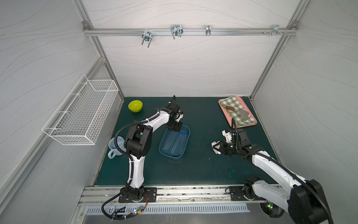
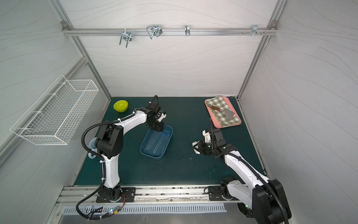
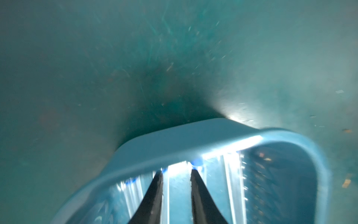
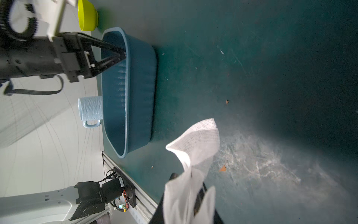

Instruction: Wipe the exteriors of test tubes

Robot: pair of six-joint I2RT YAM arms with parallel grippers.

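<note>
Several clear test tubes with blue caps [image 1: 181,134] lie side by side in the blue tray [image 1: 163,152], caps toward its far end. My left gripper is over that end, its two dark fingers apart and pointing down into the tray; one tube [image 3: 165,197] shows between them in the left wrist view, and whether they touch it I cannot tell. Out to the right, above bare table, my right gripper is shut on a white cloth [image 4: 197,140]. The cloth flares out past the fingertips and hides most of them.
A blue mug [image 1: 117,145] and a yellow-green bowl [image 1: 135,106] stand left of the tray. The pink board [image 1: 228,117], with a checked cloth and a spatula, lies at the back right. Clear table separates tray and right gripper.
</note>
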